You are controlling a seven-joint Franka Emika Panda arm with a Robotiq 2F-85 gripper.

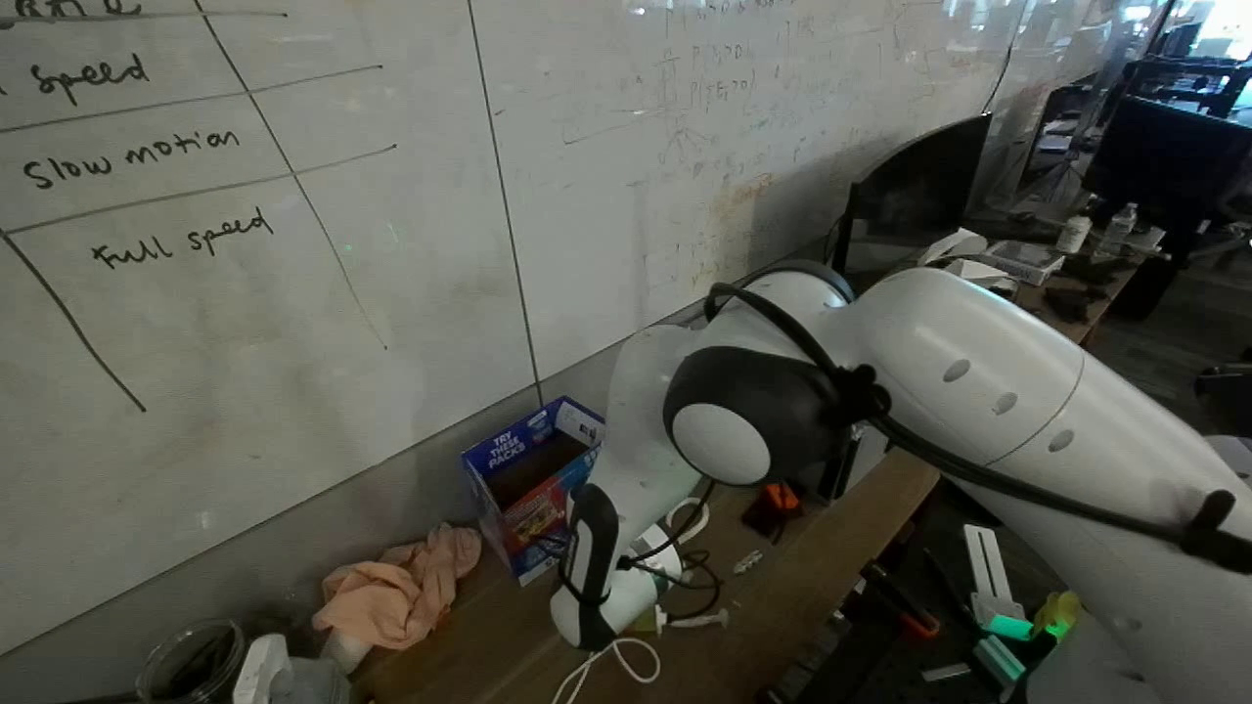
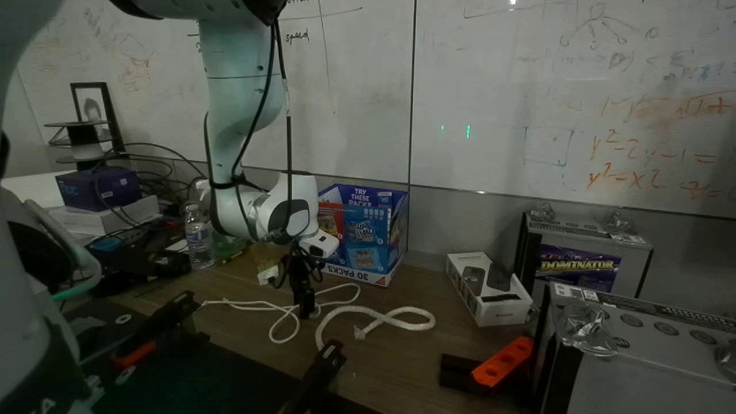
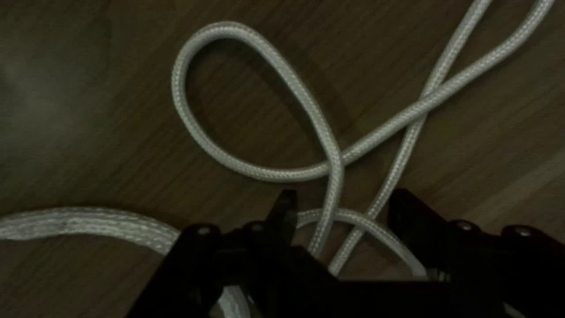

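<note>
A thin white cord lies in loops on the wooden table, and several of its strands cross between the dark fingers of my gripper. The fingers stand part open, one on either side of the crossing, with no strand visibly pinched. In exterior view 2 the gripper points straight down, low over the cord. A thicker white rope passes beside and below the left finger; its curled end lies to the right in that exterior view. Whether the fingertips touch the table cannot be made out.
A blue snack box stands behind the gripper against the wall. To the right are a white carton, an orange part and grey cases. A peach cloth lies left of the box in exterior view 1.
</note>
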